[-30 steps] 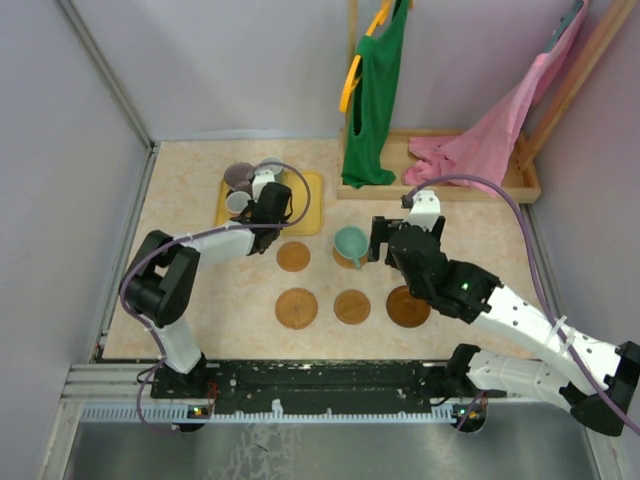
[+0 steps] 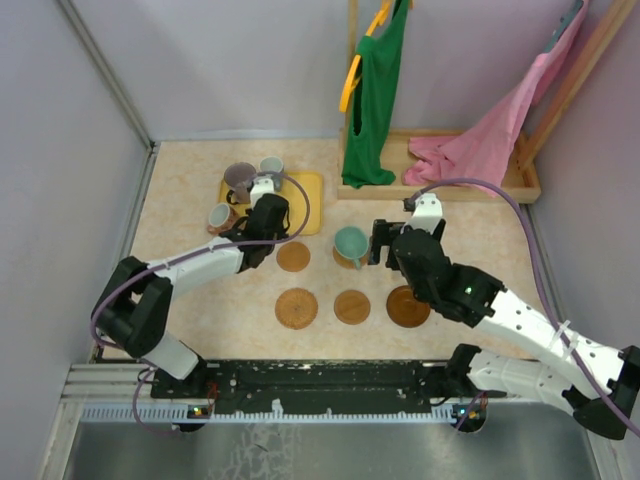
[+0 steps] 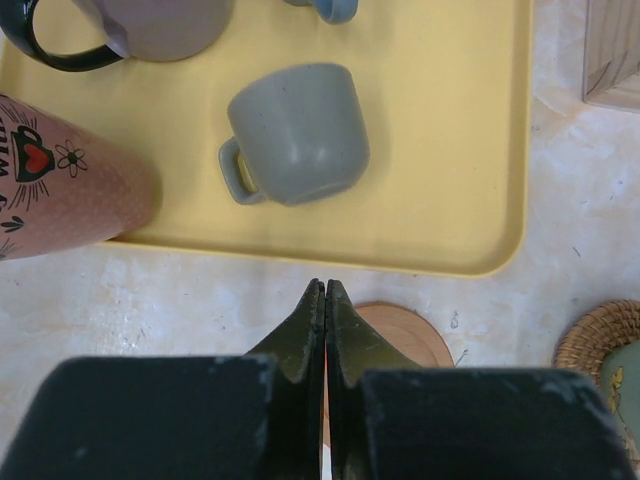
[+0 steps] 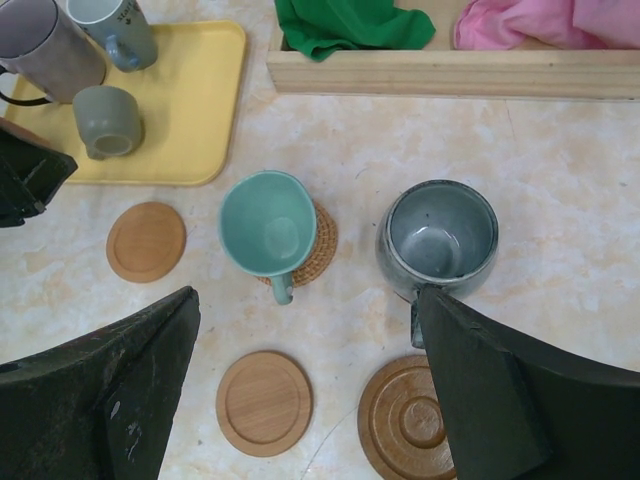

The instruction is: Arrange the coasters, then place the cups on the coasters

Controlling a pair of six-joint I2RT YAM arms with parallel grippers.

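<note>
My left gripper is shut, with nothing showing between its fingers, above the front edge of the yellow tray [image 3: 400, 262]. Inside the tray is a grey cup [image 3: 305, 135], apart from the fingertips. A pink cup [image 3: 70, 185] lies across the tray's front left edge. My right gripper is open. Beyond its right finger stands a dark grey mug [image 4: 440, 240], whose handle is partly behind that finger. A mint green cup [image 4: 268, 225] sits partly over a woven coaster [image 4: 325, 245]. A bare wooden coaster [image 4: 146, 242] lies in front of the tray.
Other round coasters [image 2: 296, 308] [image 2: 352, 307] and a darker one [image 2: 408, 307] lie toward the front. A purple-grey mug [image 2: 240, 176] and a pale cup [image 2: 271, 168] stand in the tray. A wooden rack [image 4: 440, 80] with green and pink cloth is at the back.
The pink cup has shifted left and toward the front, from within the tray onto its edge. My left arm has moved left and forward. The right arm has hardly moved.
</note>
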